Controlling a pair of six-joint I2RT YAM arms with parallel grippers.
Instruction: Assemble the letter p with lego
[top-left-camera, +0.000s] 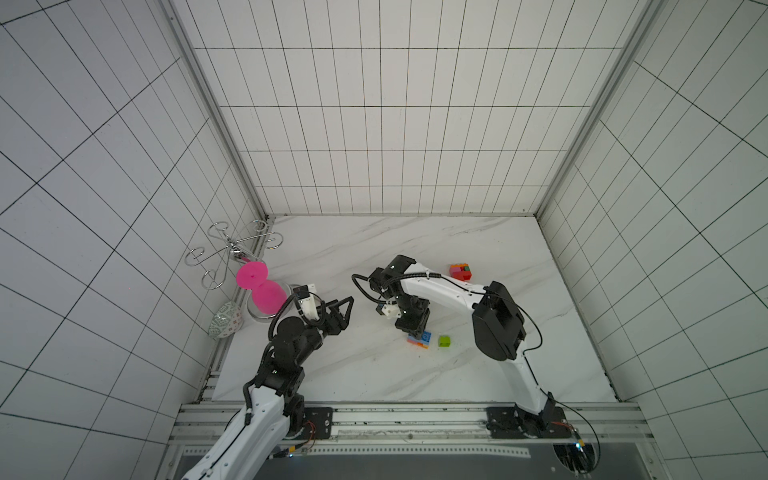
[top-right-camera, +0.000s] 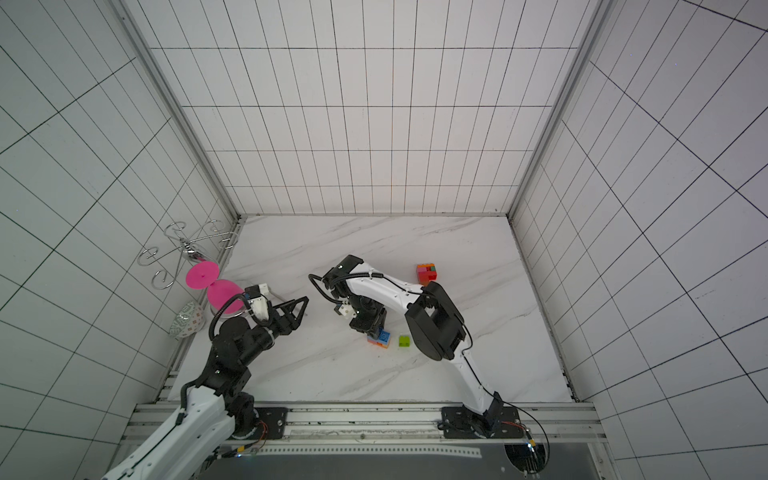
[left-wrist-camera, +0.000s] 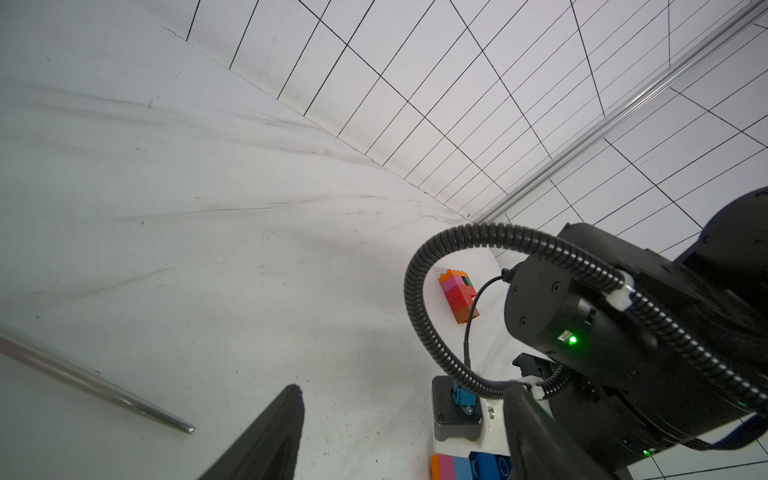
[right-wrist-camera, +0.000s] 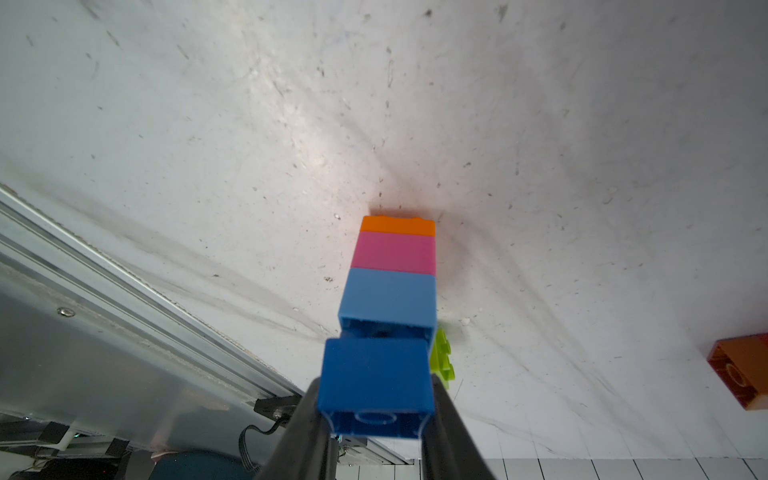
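In the right wrist view a dark blue brick (right-wrist-camera: 374, 374) sits between the fingers of my right gripper, which is shut on it. Directly beyond it is a stack with a light blue brick (right-wrist-camera: 389, 294), a pink brick (right-wrist-camera: 395, 252) and an orange brick (right-wrist-camera: 397, 225); whether the dark blue brick touches it I cannot tell. A lime green brick (top-left-camera: 444, 341) lies just right of the stack. Farther back stands a red, pink and orange block group (top-left-camera: 460, 272). My left gripper is apart from all bricks, its fingers spread with nothing held.
At the left stand a metal rack (top-left-camera: 234, 249), pink discs (top-left-camera: 269, 297) and a patterned cup (top-left-camera: 226, 319). The right arm spans the middle of the table. Behind it and toward the right wall the marble surface is clear except for the red, pink and orange block group.
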